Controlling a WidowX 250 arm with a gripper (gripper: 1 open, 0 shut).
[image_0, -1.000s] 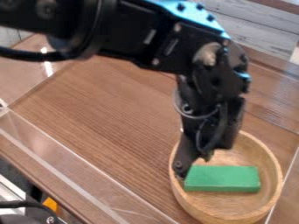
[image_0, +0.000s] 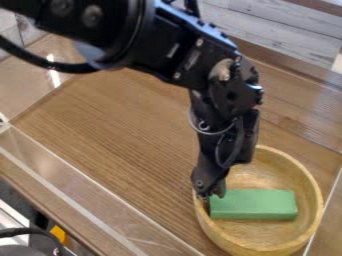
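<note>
A wooden bowl (image_0: 287, 238) stands at the lower right of the wooden table, with a green rectangular block (image_0: 257, 204) lying inside it. The black gripper (image_0: 214, 186) hangs over the bowl's left side, its tips low beside the left end of the block. The block is visible outside the fingers; whether the tips touch it is unclear. The arm comes in from the top left and hides part of the bowl's back rim.
The middle and left of the wooden table (image_0: 114, 135) are bare. A white wall runs along the back. A clear edge strip lines the lower left, with dark cables (image_0: 27, 233) beyond it.
The arm has shifted slightly left and away toward the back, showing less of its blue top. The fingertips stay near the block's left end, and the block looks unmoved.
</note>
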